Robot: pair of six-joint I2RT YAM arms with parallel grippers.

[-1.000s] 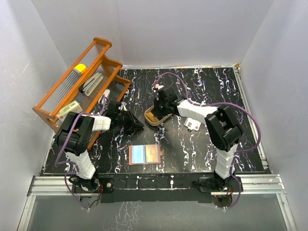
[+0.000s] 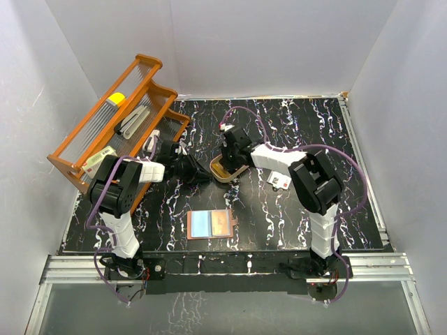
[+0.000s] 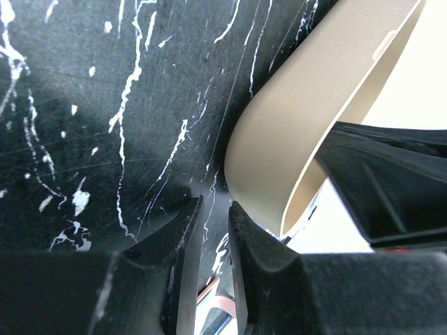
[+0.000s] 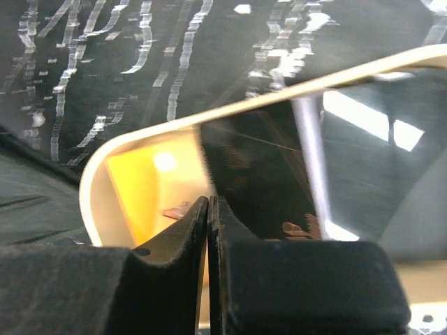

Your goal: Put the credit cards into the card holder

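A beige oval tray (image 2: 234,179) holds an orange-gold card (image 4: 133,185) at its rounded end. Overlapping that is a black card (image 4: 255,150), then another dark card (image 4: 377,167) beyond a white edge. My right gripper is shut over the orange-gold card, its fingertips together; no card shows between them, and the view is blurred. Beside the tray's near end, my left gripper stands narrowly open and empty. An open brown card holder (image 2: 188,232) lies flat at the front, with a light blue panel on the left and an orange one on the right.
At the left stands a slanted wooden rack (image 2: 105,129) with several items on it. Right of the tray lies a small white-and-grey object (image 2: 279,180), partly under the right arm. Black marble table is clear at front right and far right.
The right gripper has shifted. Its fingers closed at the orange-gold card but didn't catch it, and the card is still in the tray. The left arm has edged toward the tray.
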